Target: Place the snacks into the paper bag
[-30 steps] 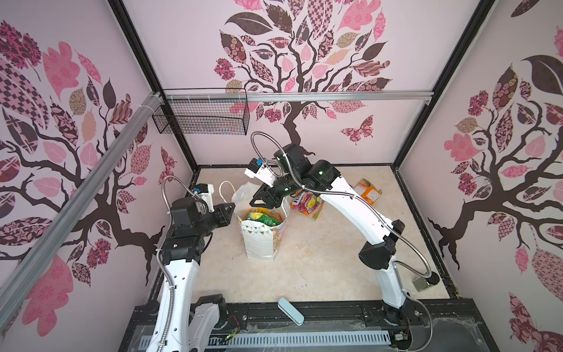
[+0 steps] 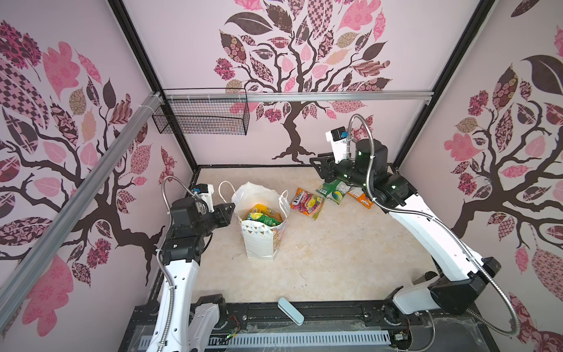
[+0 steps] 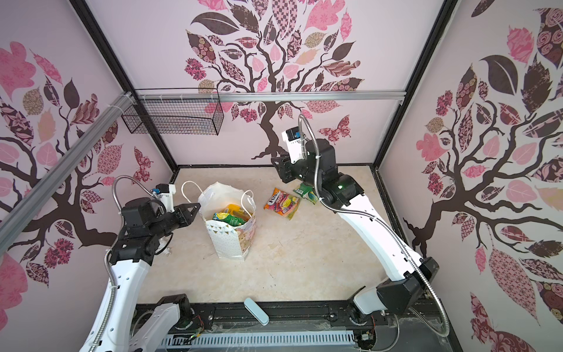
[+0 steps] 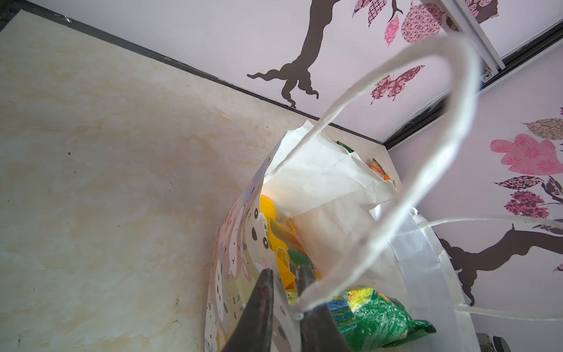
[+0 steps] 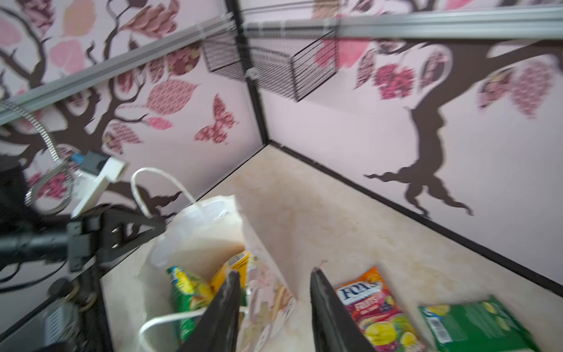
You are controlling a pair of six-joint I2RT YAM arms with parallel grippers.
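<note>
The white paper bag (image 2: 262, 237) stands upright at left of centre, its mouth open, with yellow-orange and green snack packs (image 2: 264, 216) inside. My left gripper (image 2: 230, 212) is at the bag's left rim. In the left wrist view, its fingers (image 4: 262, 308) straddle the bag's edge and a handle end; whether they pinch it is unclear. Raised at the back right, my right gripper stands open with nothing between its fingers. On the table lie a Fox's fruits pack (image 2: 306, 202), a green pack (image 2: 334, 190) and an orange pack (image 2: 360, 197) partly hidden by the right arm.
The bag's looped handles (image 2: 225, 189) stand up around its mouth. A wire basket (image 2: 202, 116) hangs on the back left wall. The table's front and right areas (image 2: 352, 258) are otherwise bare.
My right arm has swung from over the bag to the right and back, now above the green pack. The left arm and the bag look unmoved.
</note>
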